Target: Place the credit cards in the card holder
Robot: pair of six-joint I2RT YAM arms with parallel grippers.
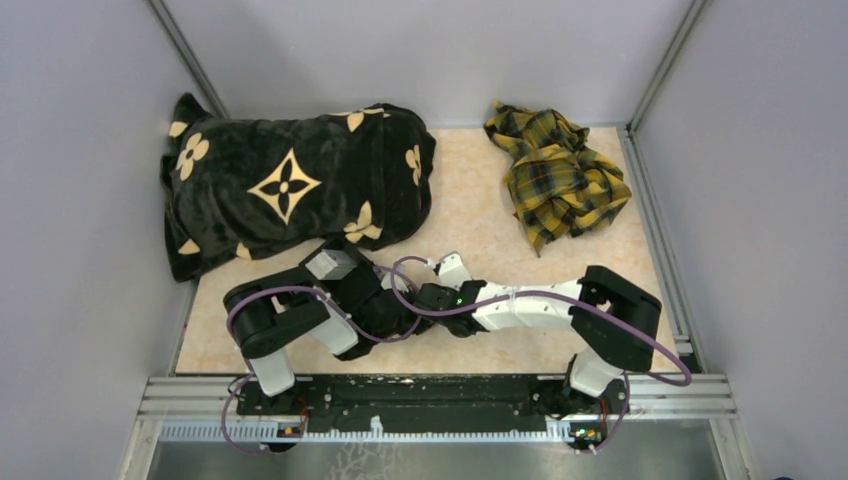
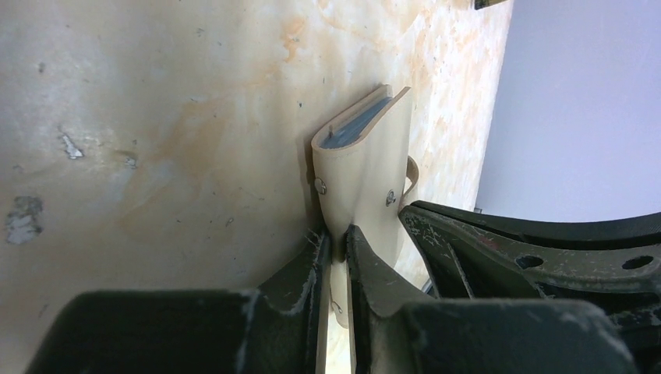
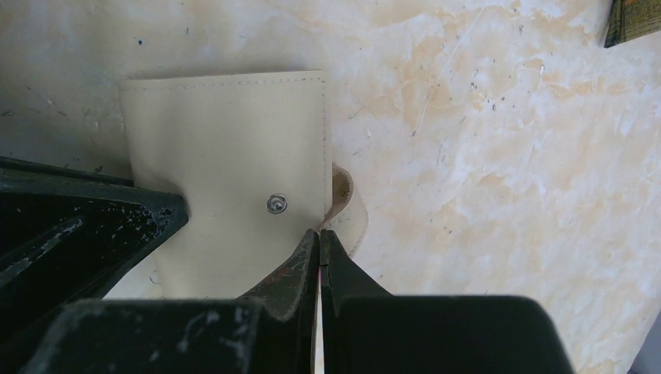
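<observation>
The beige card holder [image 2: 366,187] lies flat on the table, folded, in the left wrist view, its fold towards the camera. Grey-blue material [image 2: 357,128] shows inside; whether it is cards or sleeves I cannot tell. My left gripper is shut on the holder's folded edge. In the right wrist view the holder's snap-studded cover [image 3: 226,156] faces up, a left finger [image 3: 167,210] lying over it. My right gripper is shut at the opposite edge, close to the curled strap [image 3: 348,206]; anything thin between its fingers is hidden. From above, the arms cover the holder.
A black patterned cushion [image 1: 330,190] lies behind my left arm, and a yellow-and-black checked cloth [image 1: 560,180] at the back right. Between them and on the right, the marbled tabletop [image 1: 470,190] is clear.
</observation>
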